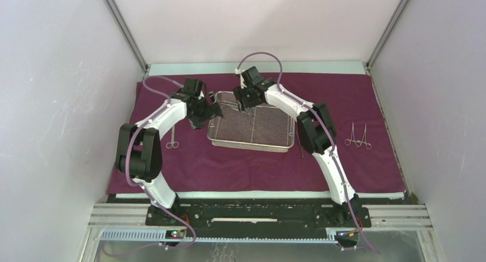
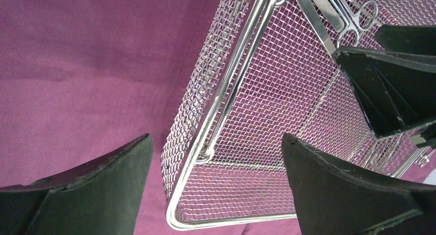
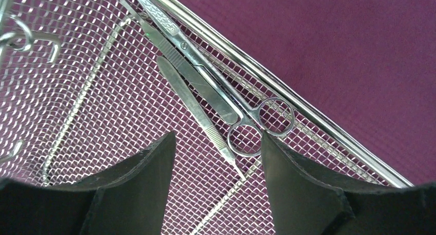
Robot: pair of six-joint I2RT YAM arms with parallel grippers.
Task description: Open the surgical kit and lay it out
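Observation:
The wire mesh basket (image 1: 252, 143) rests on the maroon cloth at the table's middle. Inside it, along one long side, lie a pair of scissors (image 3: 184, 46) and two scalpel handles, one (image 3: 187, 75) against the scissors and the other (image 3: 193, 106) a little apart. Above these tools hovers my right gripper, open and empty. My left gripper is open over the basket's left rim (image 2: 216, 106), which shows between its fingers, apparently untouched. A dark finger (image 2: 391, 86) of the right gripper intrudes in the left wrist view.
Scissors (image 1: 172, 139) lie on the cloth left of the basket. Two ring-handled clamps (image 1: 358, 141) lie far right. A thin instrument (image 1: 301, 147) shows beside the right arm, which covers cloth there. The front cloth (image 1: 252, 173) is clear.

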